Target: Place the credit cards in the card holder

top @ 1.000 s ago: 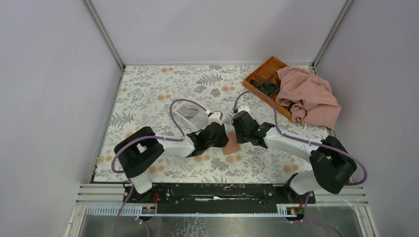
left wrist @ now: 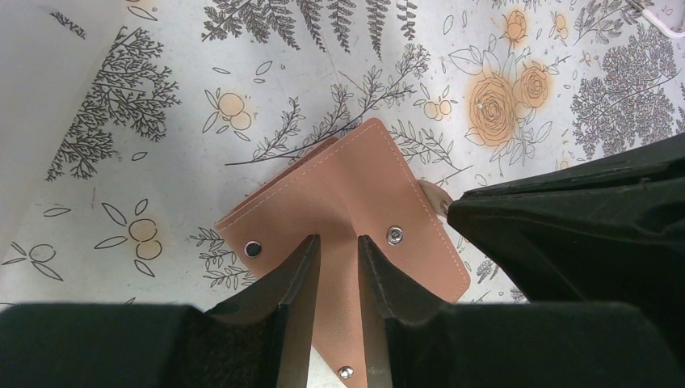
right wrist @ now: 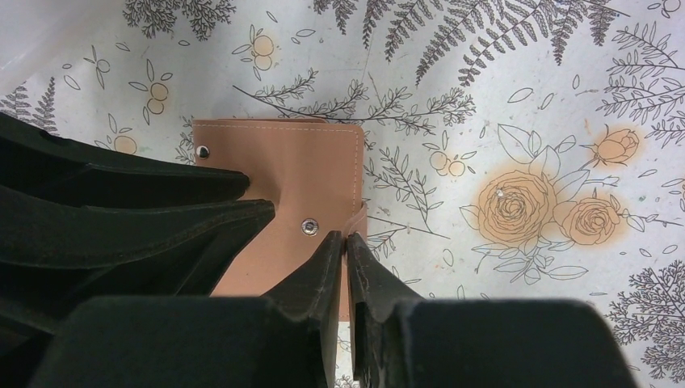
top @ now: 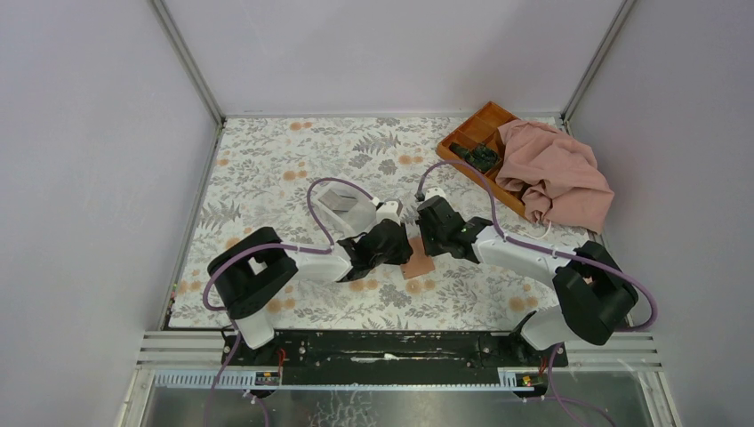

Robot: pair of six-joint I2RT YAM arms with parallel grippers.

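Note:
The tan card holder (top: 418, 263), with stitched edges and metal snaps, lies on the patterned table between both grippers. In the left wrist view it fills the centre, and two layers show along its upper edge. My left gripper is partly open above the holder (left wrist: 347, 190), leather visible through the gap. My right gripper has its fingertips nearly together at the holder's right edge, a small bent flap (right wrist: 355, 217) of it between them. No credit card can be made out clearly.
A white box (top: 366, 216) with a greyish flat item (top: 336, 200) inside stands behind the left arm. Back right is a wooden tray (top: 453, 147) holding a dark green item (top: 480, 157) and partly covered by pink cloth (top: 553, 169). The table's back left is otherwise clear.
My right gripper has shifted very slightly toward the left and the holder has shifted a little to the right. The left arm has barely moved.

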